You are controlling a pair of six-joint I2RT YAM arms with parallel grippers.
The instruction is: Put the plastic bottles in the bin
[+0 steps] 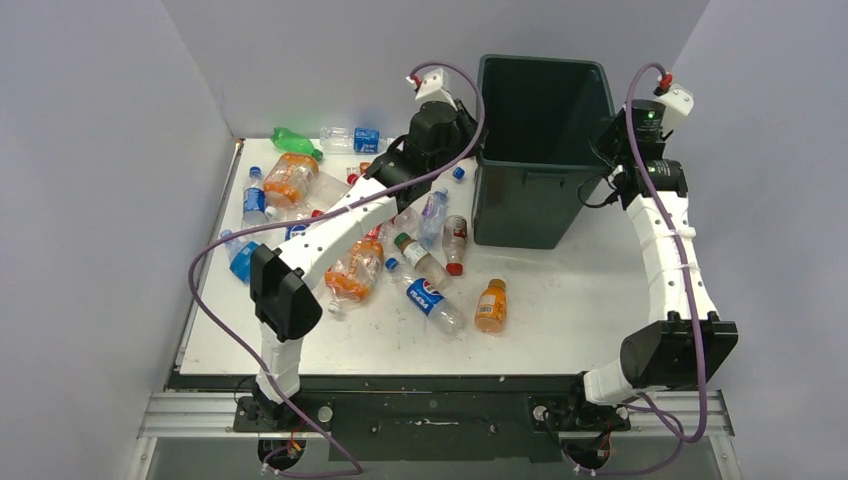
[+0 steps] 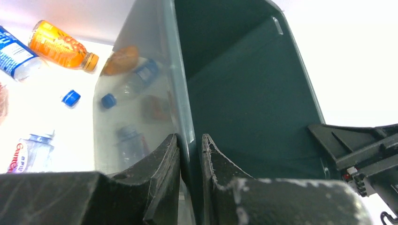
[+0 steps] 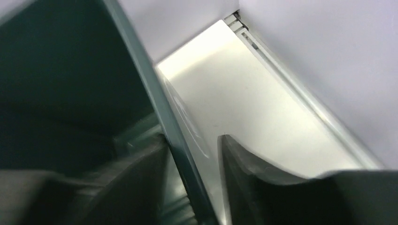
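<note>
The dark green bin stands upright at the back right of the table. My left gripper is shut on the bin's left rim. My right gripper sits over the bin's right rim, its fingers apart and blurred on either side of it. Plastic bottles crowd the table left of the bin, among them a Pepsi bottle and a green bottle, with an orange-capped orange bottle near the front.
Grey walls enclose the table at the back and sides. Bare table shows at the front right and, in the right wrist view, beside the bin. A loose blue cap lies near the bin.
</note>
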